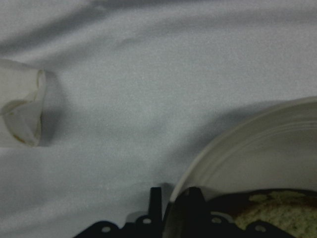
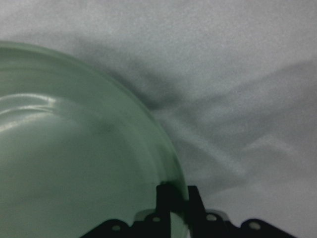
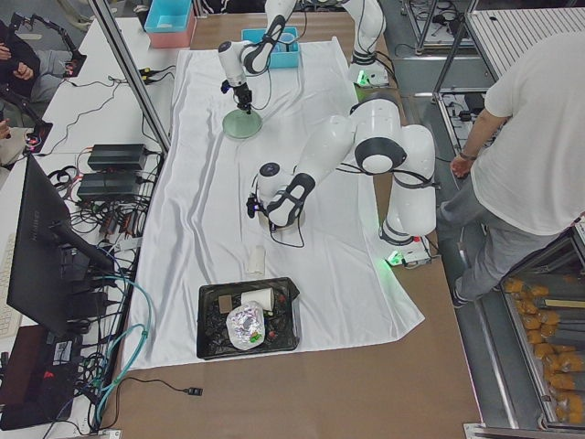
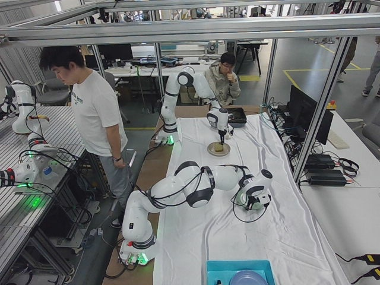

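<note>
In the left wrist view, my left gripper is at the rim of a pale plate (image 1: 267, 148) holding a browned food piece (image 1: 277, 218). A crumpled white paper roll (image 1: 20, 104) lies apart from it. In the right wrist view, my right gripper is at the rim of a green plate (image 2: 74, 148), which is empty where visible. At both rims the fingers are close together; whether either grips its rim is unclear.
A black tray (image 3: 210, 320) with foil and other items sits at one end of the white cloth, blue bins (image 3: 288, 57) at the other. A person (image 3: 521, 155) stands beside the table. Cloth between the plates is clear.
</note>
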